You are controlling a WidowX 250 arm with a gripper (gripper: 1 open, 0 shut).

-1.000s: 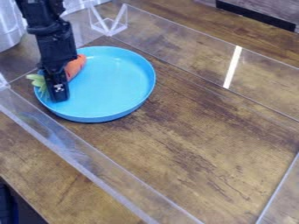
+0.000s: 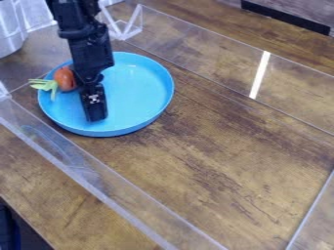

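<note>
A blue round plate point(image 2: 137, 98) sits on the wooden table at the upper left. On its left part lies an orange carrot point(image 2: 62, 78) with pale green leaves point(image 2: 42, 85), partly hidden behind my black gripper point(image 2: 96, 104). The gripper reaches down from the top onto the plate, just right of the carrot. By its shape it is open, though the fingertips are dark and hard to make out; I see nothing held in it.
Clear plastic strips or walls point(image 2: 98, 190) run along the lower left and right of the table. A white translucent container point(image 2: 11, 29) stands at the top left. The wooden table point(image 2: 229, 146) is bare to the right.
My gripper has moved right across the plate, away from the leaves. The carrot now shows left of the gripper instead of reaching out to its right.
</note>
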